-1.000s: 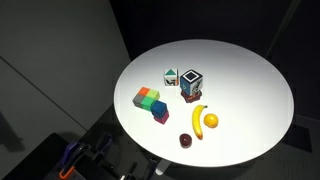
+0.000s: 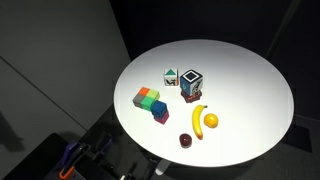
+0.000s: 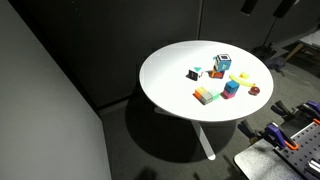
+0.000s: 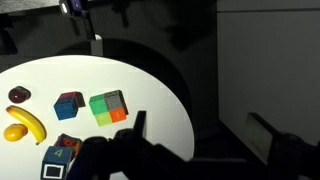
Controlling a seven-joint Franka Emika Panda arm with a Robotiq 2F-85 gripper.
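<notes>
My gripper stands open in the wrist view, its two dark fingers far apart and nothing between them. The round white table (image 2: 245, 90) lies below. On it sit a yellow banana (image 2: 197, 122), an orange fruit (image 2: 211, 120) and a small dark red round thing (image 2: 186, 141). A blue block (image 2: 159, 107) rests on a reddish one. Left of these lies a patch of grey, orange and green blocks (image 4: 108, 107). Farther back, a patterned cube (image 2: 191, 81) stands on something reddish, and a white cube with a green mark (image 2: 171, 77) is beside it.
The far and right parts of the tabletop (image 2: 250, 75) are bare. Dark floor and a pale wall panel (image 4: 258, 65) lie beyond the table. Dark equipment with orange and blue parts (image 3: 278, 135) stands off its near side.
</notes>
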